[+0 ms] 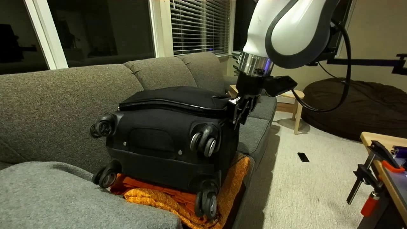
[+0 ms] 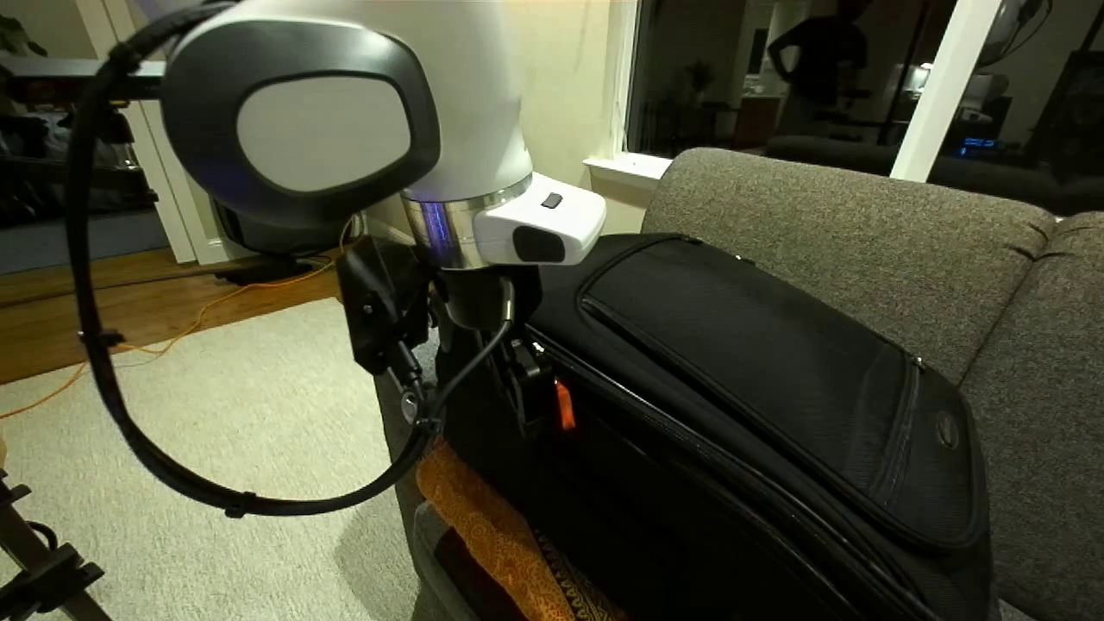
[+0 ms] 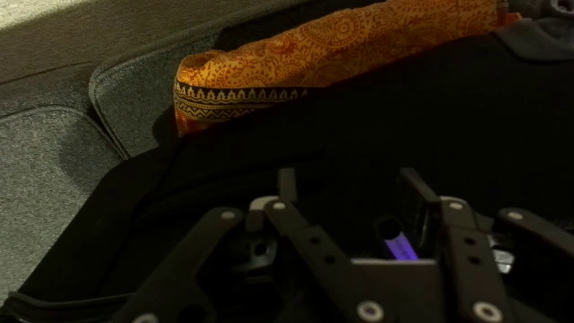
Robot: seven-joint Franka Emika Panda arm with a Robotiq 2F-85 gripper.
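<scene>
A black suitcase (image 1: pixel 160 126) lies flat on the couch, its wheels facing the camera in exterior view 1. My gripper points down beside the suitcase's side that faces the room, close to its upper edge; contact cannot be made out. Its fingers stand apart in the wrist view. A small purple tab (image 3: pixel 402 248) shows between them, nearer the right finger, not visibly pinched. An orange tab (image 2: pixel 565 404) hangs by the gripper (image 2: pixel 517 398) in exterior view 2. The suitcase's dark side hides finer detail there.
Folded orange patterned cloth (image 3: pixel 333 43) lies under the suitcase on the grey couch (image 1: pixel 68 103). A phone (image 1: pixel 303 157) lies on the carpet. At the right stands a table (image 1: pixel 366 138) with clamps. Carpet in front of the couch is mostly clear.
</scene>
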